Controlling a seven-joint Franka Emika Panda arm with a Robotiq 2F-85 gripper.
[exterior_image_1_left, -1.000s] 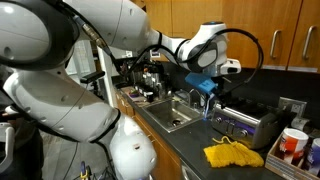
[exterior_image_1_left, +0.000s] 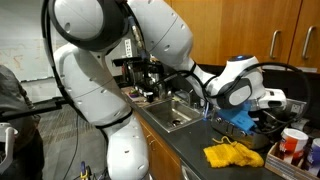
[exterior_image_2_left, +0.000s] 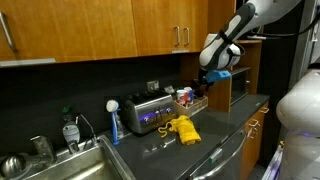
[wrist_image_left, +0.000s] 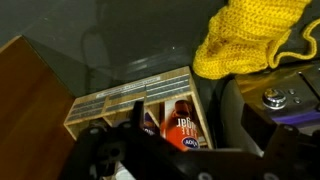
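My gripper (exterior_image_2_left: 198, 86) stands open above the counter near the wooden box, with nothing visible between its fingers. In the wrist view its dark fingers (wrist_image_left: 268, 130) come in at the bottom, and a red bottle (wrist_image_left: 181, 128) inside the wooden box (wrist_image_left: 130, 97) shows below the gap. A yellow knitted cloth (exterior_image_1_left: 234, 153) lies crumpled on the dark counter, apart from the gripper; it fills the upper right of the wrist view. The silver toaster (exterior_image_2_left: 150, 108) stands against the back wall, partly hidden behind the gripper in exterior view 1.
Red-and-white containers (exterior_image_1_left: 293, 142) stand in the box. The sink (exterior_image_1_left: 172, 115) lies farther along the counter, with a blue-and-white brush (exterior_image_2_left: 115, 124) beside it. Wooden cabinets (exterior_image_2_left: 95, 32) hang above. Bare counter (exterior_image_2_left: 150, 153) surrounds the cloth.
The arm has reached forward and down, bringing my gripper right towards the box and in front of the toaster. The cloth and box have stayed put.
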